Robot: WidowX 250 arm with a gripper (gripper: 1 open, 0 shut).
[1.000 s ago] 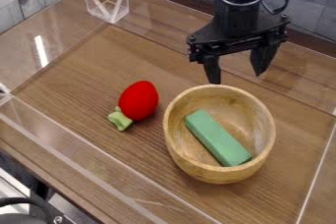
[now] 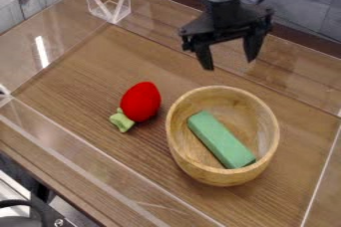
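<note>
My gripper (image 2: 234, 36) is at the top centre-right, over the wooden table (image 2: 67, 151), above and behind a wooden bowl (image 2: 250, 112). It is dark and fairly large in view; it is open. In the bowl lies a green block (image 2: 220, 139). Left of the bowl rests a red object (image 2: 142, 102) with a light green piece (image 2: 122, 119) at its lower left.
A clear, V-shaped plastic object (image 2: 112, 4) stands at the top left. The left part and far right of the table are otherwise clear. A dark cable lies at the bottom left edge.
My gripper has moved back and up in the view, away from the bowl. The bowl, the block and the red object have not visibly moved.
</note>
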